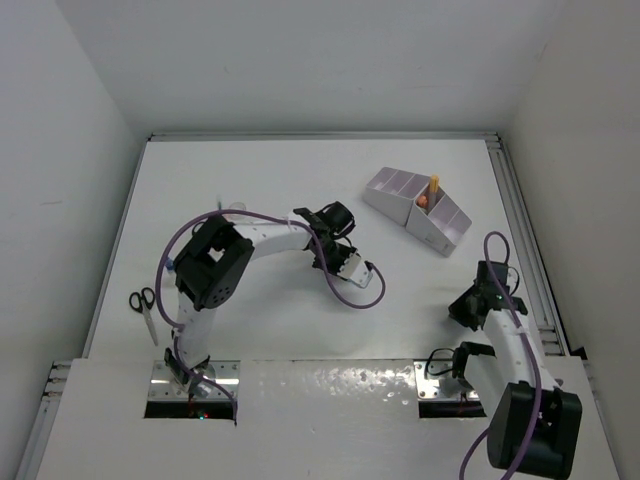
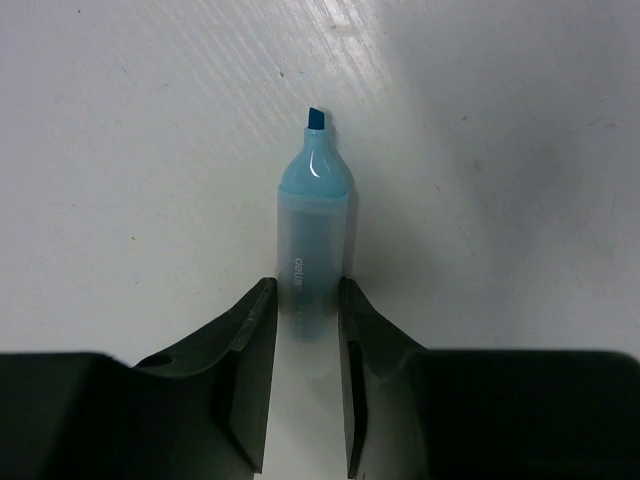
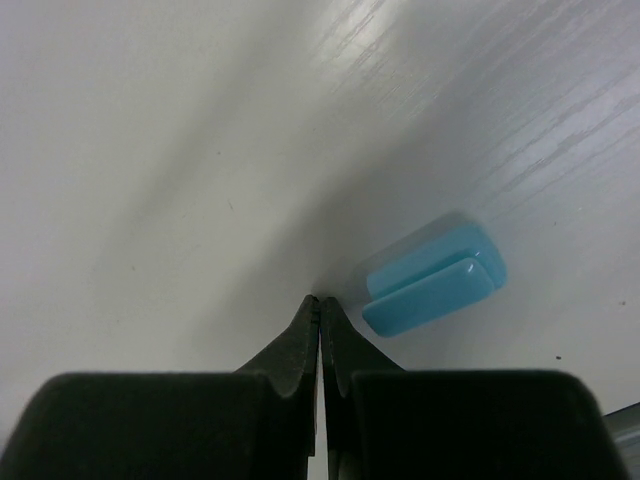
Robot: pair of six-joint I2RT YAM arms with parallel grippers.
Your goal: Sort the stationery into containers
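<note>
A light blue highlighter (image 2: 312,230) lies along my left gripper, which is shut on its body; the dark chisel tip points away from the fingers. In the top view that arm reaches over the middle of the table and covers the highlighter. My right gripper is shut with nothing between its fingers, low at the table's right side, just left of a small blue object (image 3: 430,295), probably a cap. Scissors (image 1: 142,310) lie at the far left.
Two grey compartment containers (image 1: 390,190) stand at the back right, the right one holding an orange-yellow item (image 1: 434,188) and others. Smaller items at the left are partly hidden by the left arm. The table's front middle is clear.
</note>
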